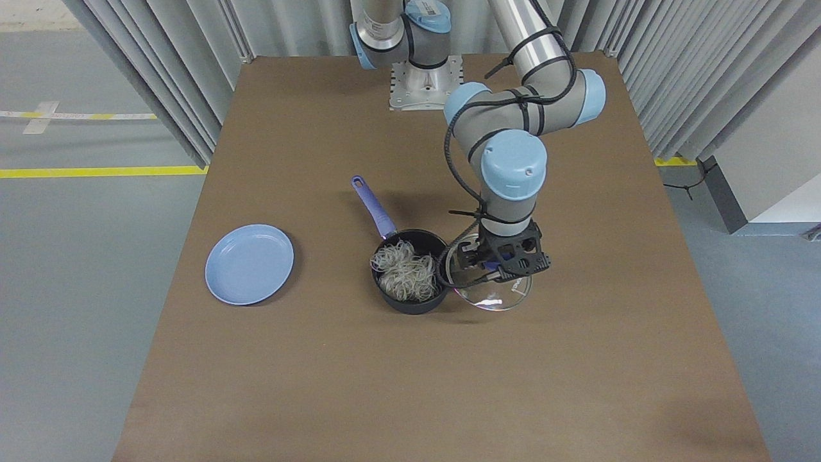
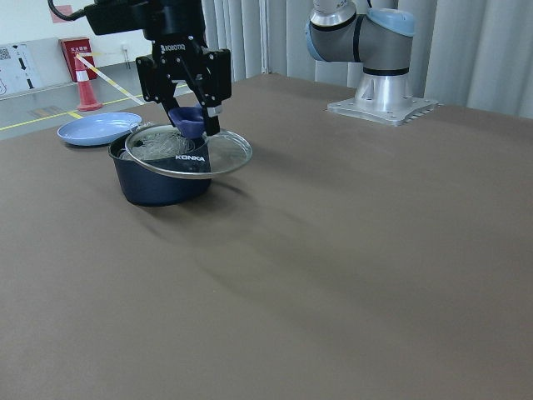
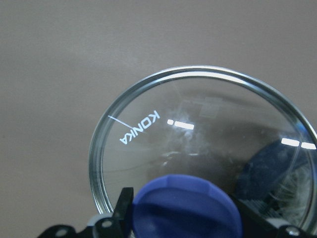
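A glass lid (image 1: 504,296) with a blue knob (image 3: 186,208) is held by my gripper (image 2: 190,125), its fingers shut on the knob. The lid, marked KONKA, hangs raised over the right side of a black pot (image 1: 408,307) with a blue handle (image 1: 369,201). Pale noodles (image 1: 404,273) fill the pot and show partly through the glass in the wrist view.
A blue plate (image 1: 248,265) lies to the left of the pot in the front view. My arm (image 1: 419,38) stands at the back edge. The front and right of the table are clear.
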